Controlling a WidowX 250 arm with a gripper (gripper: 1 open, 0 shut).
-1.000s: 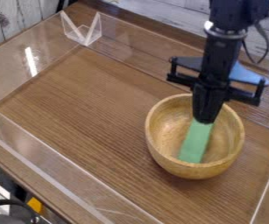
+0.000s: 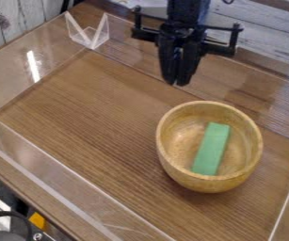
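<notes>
A light tan bowl [image 2: 173, 146] rests on the wooden table at the lower right, with a green rectangular block [image 2: 212, 148] lying inside it. My black gripper [image 2: 177, 75] hangs above and behind the bowl, clear of it, shut with nothing visible between its fingers.
A clear V-shaped stand [image 2: 88, 31] is at the back left of the wooden table [image 2: 77, 113]. The table's left and centre are bare. A white wall edge runs along the back right, and a dark cable lies at the bottom left corner.
My gripper has moved up and back, away from the bowl, and a little to the left. The green block stays in the bowl.
</notes>
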